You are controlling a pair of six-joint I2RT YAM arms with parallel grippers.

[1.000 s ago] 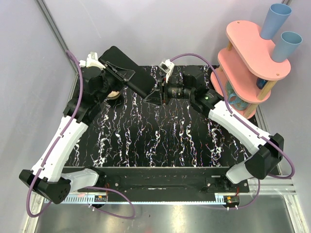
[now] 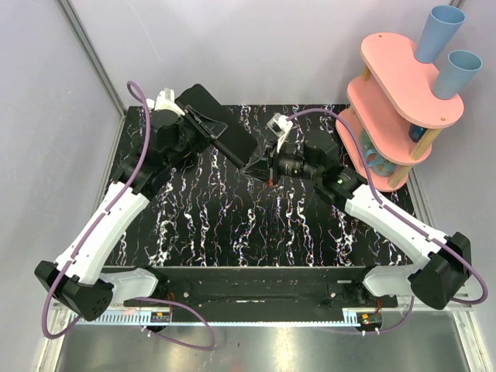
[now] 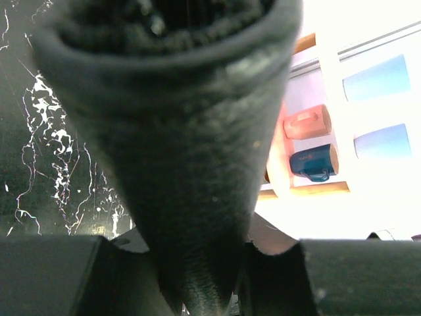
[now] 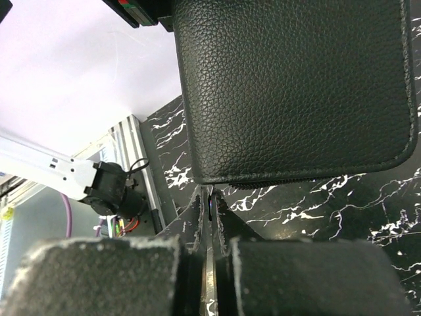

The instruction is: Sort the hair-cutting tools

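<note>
A black leather zip case [image 2: 222,133] is held tilted above the table, with my left gripper [image 2: 208,130] shut on its upper part. In the left wrist view the case [image 3: 187,151] stands edge-on between the fingers; its near end looks gaping, with blurred glints inside. My right gripper is shut at the lower corner of the case [image 4: 296,92], just below a strip of zip teeth [image 4: 276,184]. A thin dark sliver shows between its fingertips; whether that is the zip pull I cannot tell. No hair cutting tools can be made out.
A pink tiered shelf [image 2: 395,74] fills the back right, with blue cups [image 2: 439,35] on top and more cups on its lower levels. The black marbled table [image 2: 240,225] is bare in its middle and front.
A round object seen about a second ago beside my left gripper is now hidden.
</note>
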